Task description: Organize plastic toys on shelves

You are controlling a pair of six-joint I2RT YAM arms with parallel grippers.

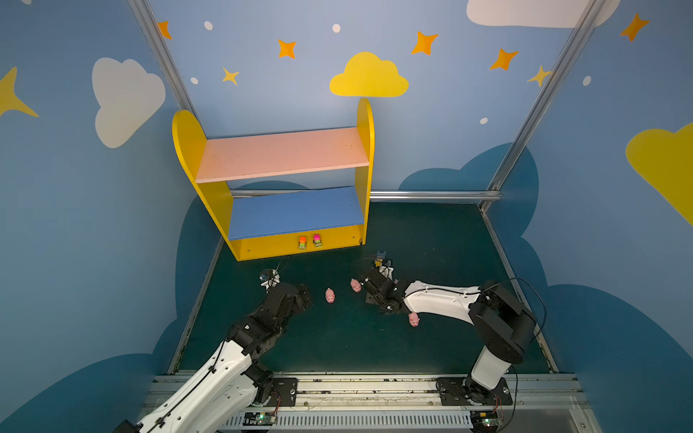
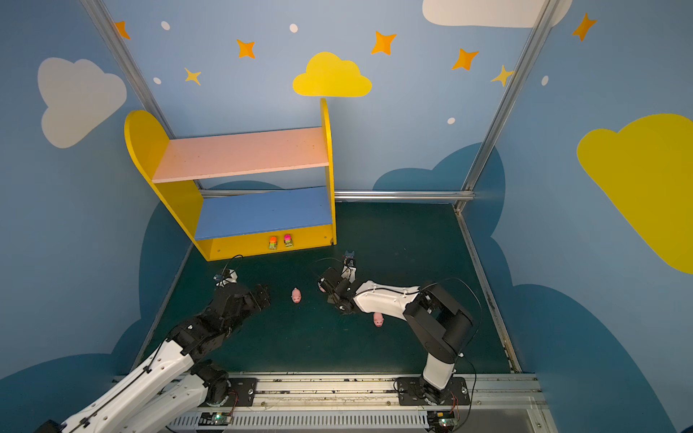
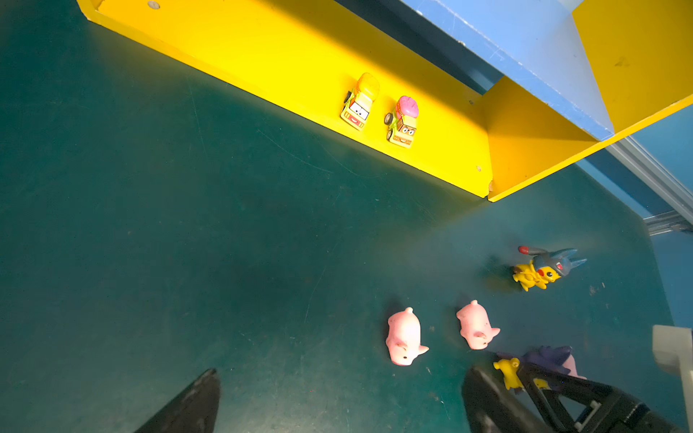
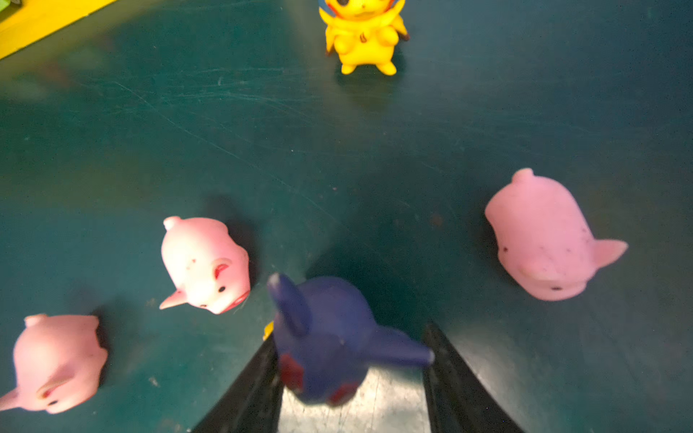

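A dark blue-purple figure (image 4: 325, 339) with yellow on it sits between the fingers of my right gripper; whether they grip it is unclear. Pink pigs (image 4: 541, 234) lie on the floor around it, and a yellow Pikachu figure (image 4: 364, 39) stands farther back. My left gripper is open above the floor, left of the pigs, with nothing between its fingers. Two toy trucks (image 3: 357, 104) sit on the yellow bottom shelf (image 3: 274, 65).
The blue middle shelf (image 1: 288, 209) and pink top shelf (image 1: 281, 151) are empty. Floor in front of the shelf's left part and at back right (image 1: 440, 231) is clear.
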